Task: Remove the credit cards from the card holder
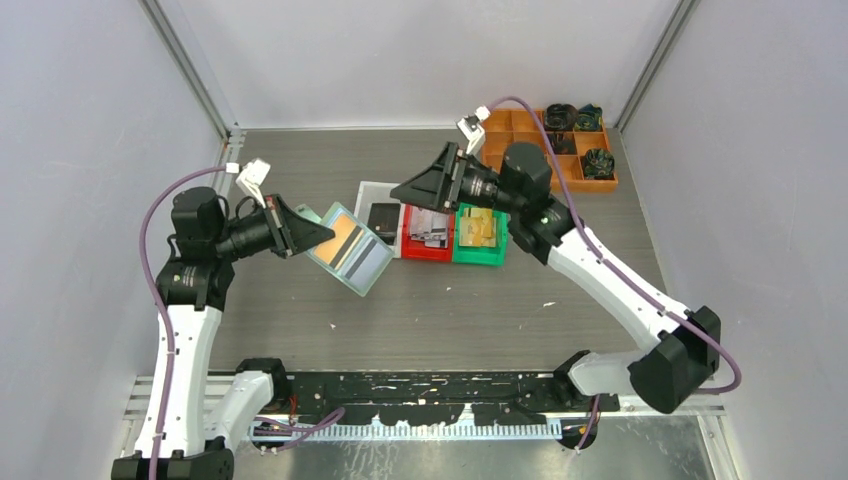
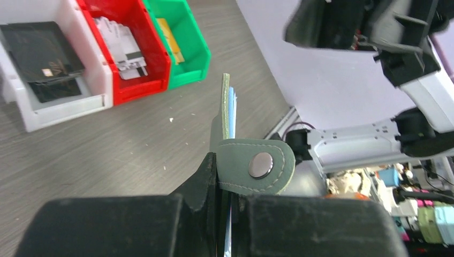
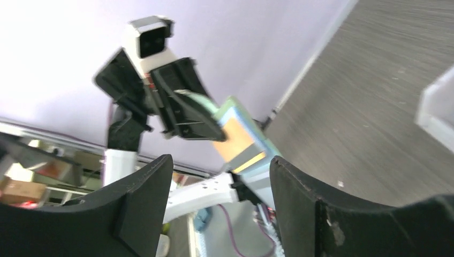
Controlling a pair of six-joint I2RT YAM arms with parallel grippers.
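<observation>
A green card holder hangs in the air with my left gripper shut on its edge. Orange and pale grey cards show in its clear pockets. Seen edge-on in the left wrist view, the holder has a stitched snap flap, with blue-white edges beside the green cover. My right gripper is up and to the right of the holder, apart from it. Its fingers are spread with nothing between them; the holder appears beyond the gap.
White, red and green bins stand side by side, holding dark, whitish and yellow items. An orange divided tray is at the back right. The front of the table is bare.
</observation>
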